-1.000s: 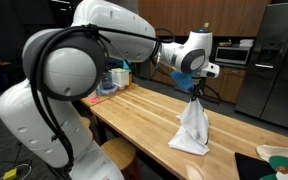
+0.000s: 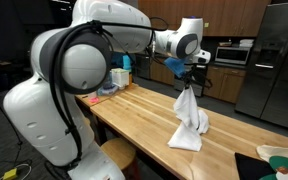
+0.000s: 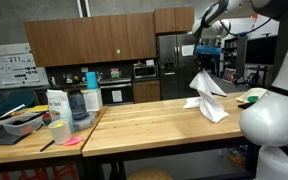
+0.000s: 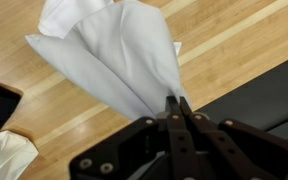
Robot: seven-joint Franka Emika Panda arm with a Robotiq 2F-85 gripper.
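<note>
A white cloth (image 2: 189,108) hangs from my gripper (image 2: 190,90), which is shut on its gathered top above the wooden table (image 2: 149,112). The lower folds of the cloth drape down onto the tabletop. In the second exterior view the cloth (image 3: 206,97) hangs at the right part of the table. From the wrist, it narrows up to the fingertips of the gripper and spreads out over the wood below. The pinched bit itself is mostly hidden by the dark fingers.
On the near right of the table lie a black flat item (image 2: 252,167) and a green-and-white thing (image 2: 281,153). Containers and clutter, among them a blue-lidded jar (image 3: 91,82), crowd the far left end. The table's middle is bare. A round stool (image 2: 119,152) stands beside it.
My gripper has risen and shifted slightly left in the first exterior view, drawing the cloth's top up with it. The cloth now hangs taller and narrower, its lower part still on the table.
</note>
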